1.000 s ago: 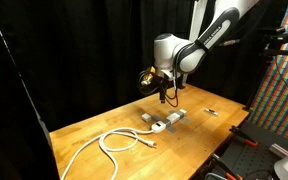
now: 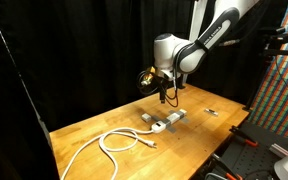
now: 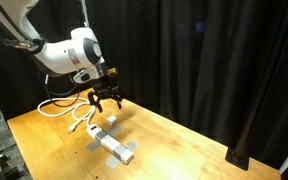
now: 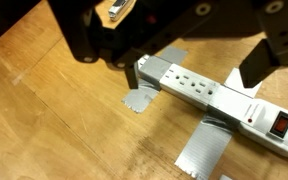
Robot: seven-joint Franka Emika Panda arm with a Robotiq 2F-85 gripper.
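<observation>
A white power strip (image 4: 189, 87) with a red switch (image 4: 281, 124) lies on the wooden table, strips of grey tape (image 4: 204, 147) at its sides. In exterior view 1 the strip (image 2: 168, 122) sits below the gripper (image 2: 171, 98); in exterior view 2 the strip (image 3: 112, 143) runs diagonally toward the front right. Its white cord (image 2: 105, 146) curls over the table, and what looks like a plug (image 2: 149, 143) lies near the strip. In the wrist view the gripper is open, its dark fingers apart above the strip, with bare outlets visible between them.
A small white block (image 3: 111, 119) rests on the table beside the strip. A small silver item (image 2: 211, 112) lies to the right in exterior view 1. Black curtains (image 3: 204, 70) hang behind the table, and its right part in exterior view 2 is largely bare.
</observation>
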